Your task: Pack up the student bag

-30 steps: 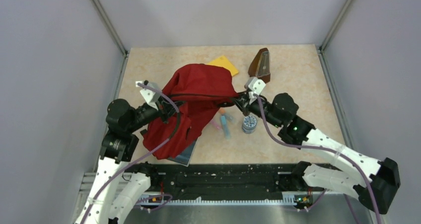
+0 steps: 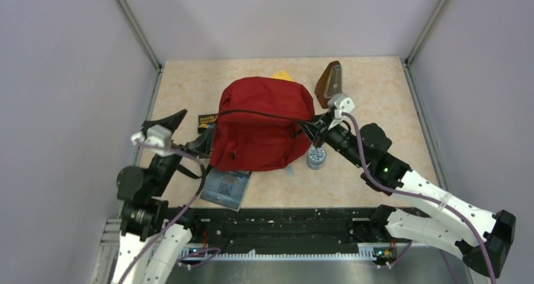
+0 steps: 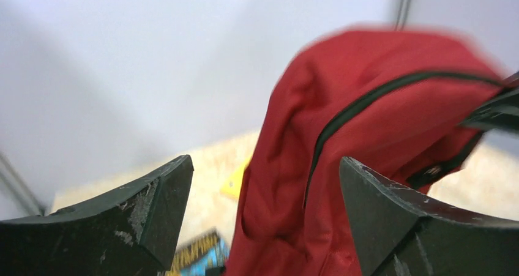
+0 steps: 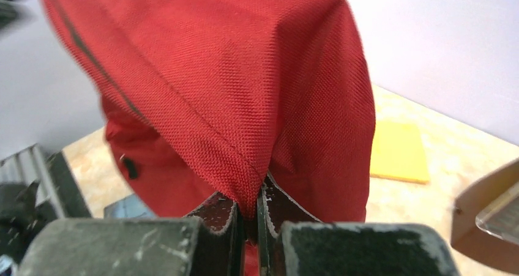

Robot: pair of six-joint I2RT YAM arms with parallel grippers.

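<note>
The red bag (image 2: 261,148) hangs over the middle of the table, its dark zipped edge running across the top. At its right corner my right gripper (image 2: 303,124) is shut on the fabric; in the right wrist view the red cloth (image 4: 245,166) is pinched between the fingers. My left gripper (image 2: 196,131) stands open beside the bag's left side. From the left wrist, the bag (image 3: 294,184) lies beyond and partly behind the right finger (image 3: 392,221), with no cloth gripped. What is inside the bag is hidden.
A blue book (image 2: 225,188) lies front left, a black book (image 2: 206,120) left of the bag. Behind is a yellow item (image 2: 283,75); at the right stand a brown case (image 2: 329,84) and a round tin (image 2: 316,158). The right side of the table is mostly clear.
The bag swung from a leftward slant to hang more level, its lower part moving right and covering small items. The left gripper opened and moved left off the bag; the right shifted slightly.
</note>
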